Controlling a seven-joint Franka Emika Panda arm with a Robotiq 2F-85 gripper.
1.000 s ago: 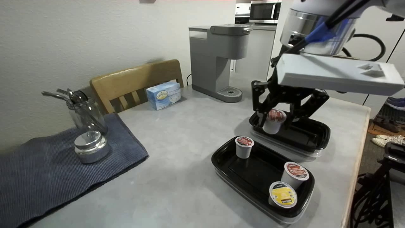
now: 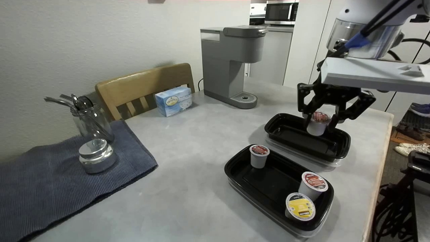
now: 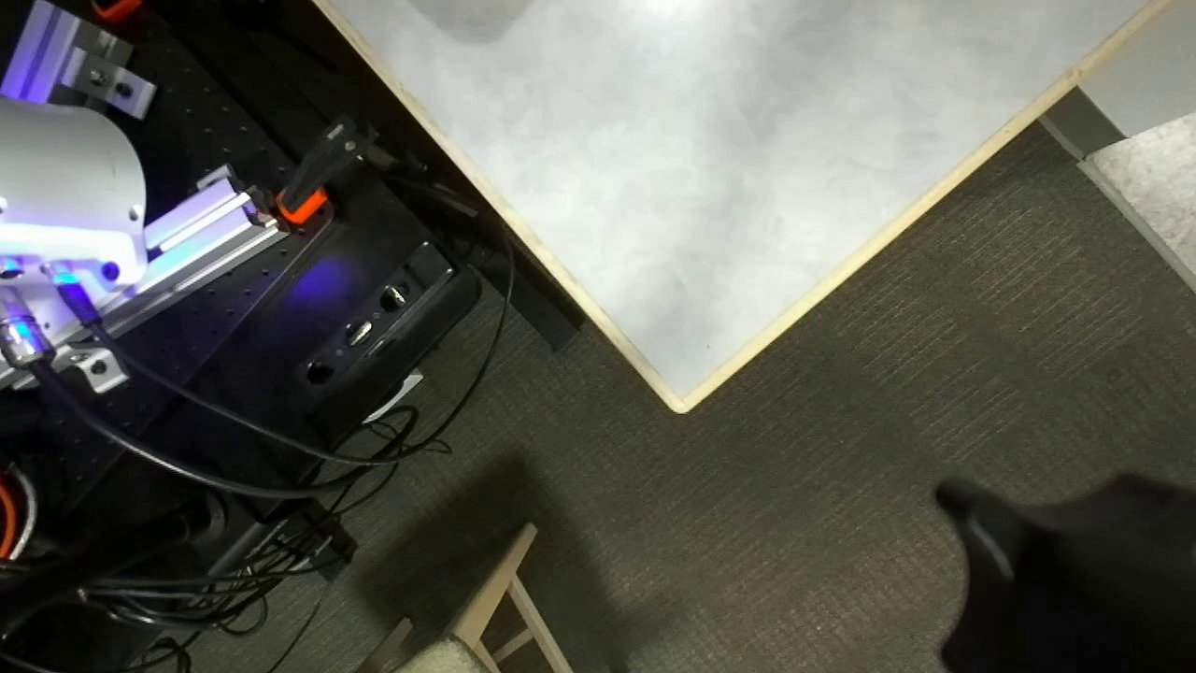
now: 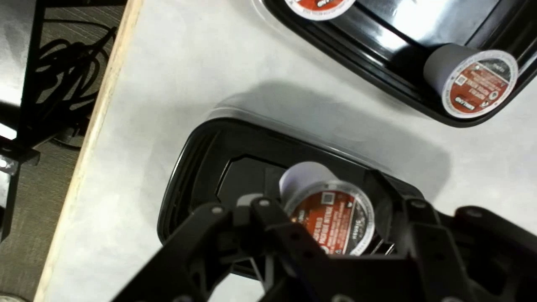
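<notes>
My gripper (image 2: 319,124) is shut on a white coffee pod with a red lid (image 2: 316,128), held above the far black tray (image 2: 278,128). Seen from the wrist, the held pod (image 4: 334,219) sits between the fingers, with the same tray (image 4: 201,151) below it. No other pod shows in that far tray. Nearer the camera, another black tray (image 2: 274,189) holds a red-lidded pod (image 2: 258,155) at its back left. A second red-lidded pod (image 2: 314,183) and a yellow-lidded pod (image 2: 300,206) lie at its right end.
A grey coffee maker (image 2: 221,66) stands at the back, with a blue tea box (image 2: 174,101) to its left. A glass jar of utensils (image 2: 92,123) and a silver-lidded jar (image 2: 96,156) stand on a blue mat (image 2: 44,183). Mid-table is clear.
The gripper has moved right with the pod in it, from the far tray's left end to over its middle. The trays and the other pods have stayed put.
</notes>
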